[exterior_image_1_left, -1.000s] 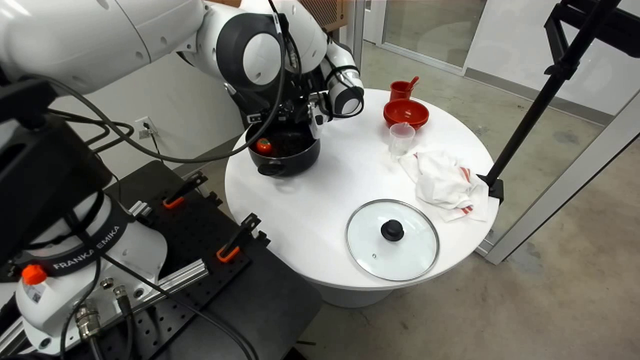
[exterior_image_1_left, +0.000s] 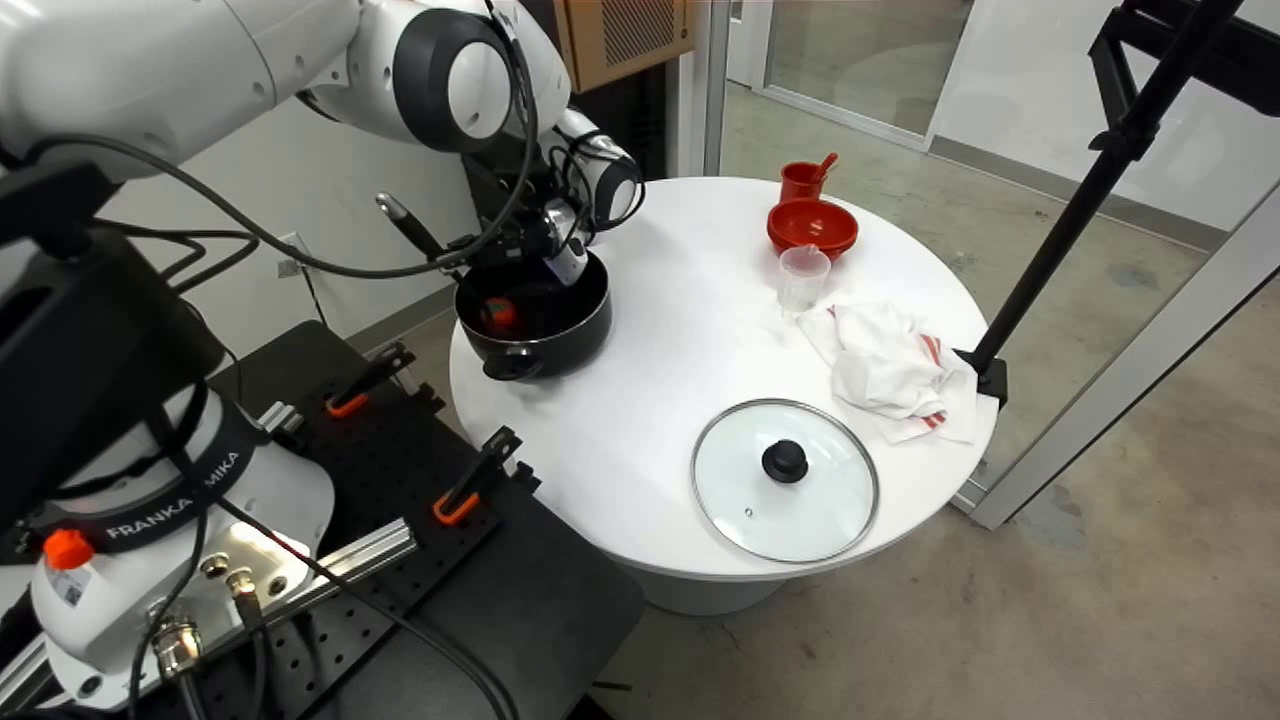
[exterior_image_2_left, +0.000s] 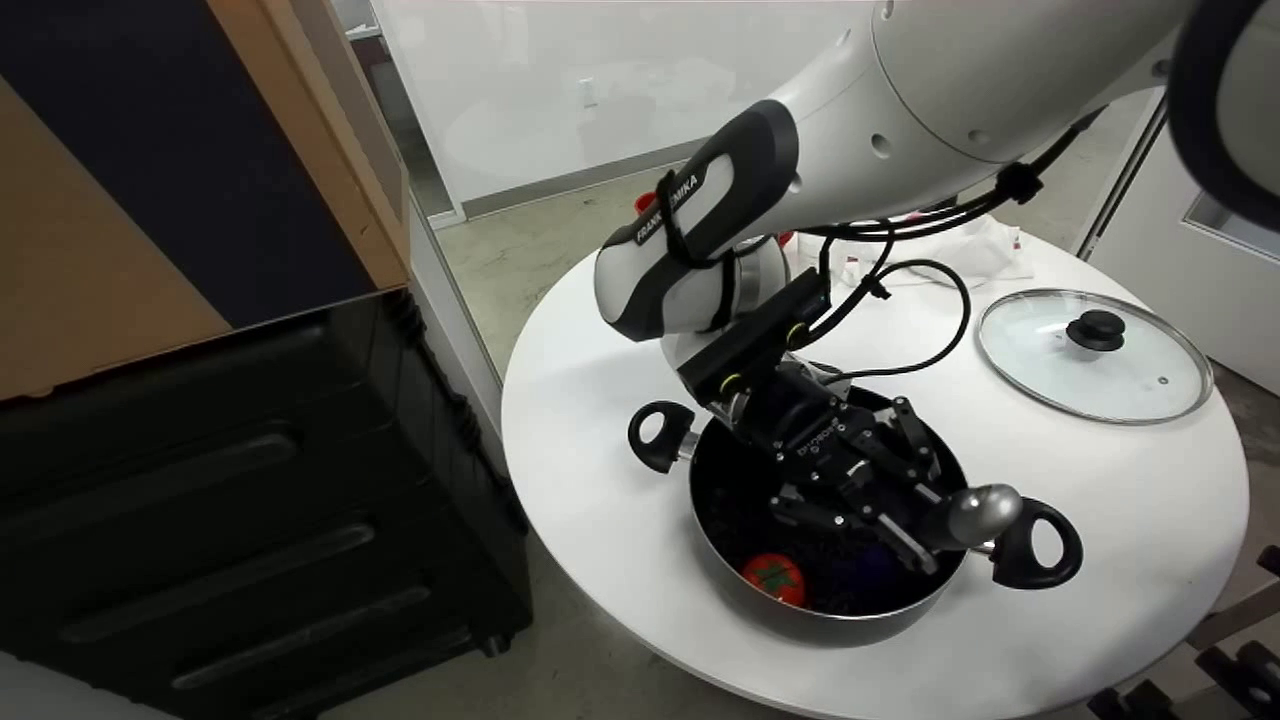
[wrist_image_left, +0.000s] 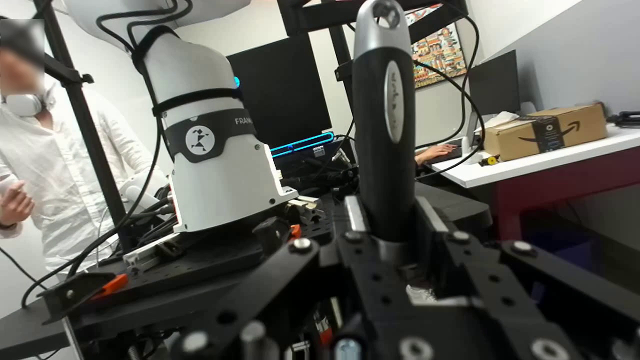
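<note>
A dark two-handled pot (exterior_image_1_left: 554, 342) stands at the table's left edge in exterior view 1. Inside it, against the wall, lies a red tomato (exterior_image_2_left: 775, 578) with a green top. My gripper is shut on the black handle (wrist_image_left: 387, 135) of a utensil, whose silver end points up and away from the fingers. Exterior view 2 shows the gripper (exterior_image_2_left: 932, 516) low over the pot's opening, with the silver handle end (exterior_image_2_left: 986, 515) close to one pot handle (exterior_image_2_left: 1039, 546). The utensil's working end is hidden.
A glass lid (exterior_image_1_left: 786, 510) lies flat near the table's front. Farther back are a red bowl (exterior_image_1_left: 812, 226), a red cup (exterior_image_1_left: 800, 182), a clear cup (exterior_image_1_left: 803, 278) and a white towel (exterior_image_1_left: 888, 366). Mid-table is bare.
The arm and gripper have swung left, toward the robot base. Pot and tomato have shifted the same way, and the utensil handle now shows beyond the pot's rim.
</note>
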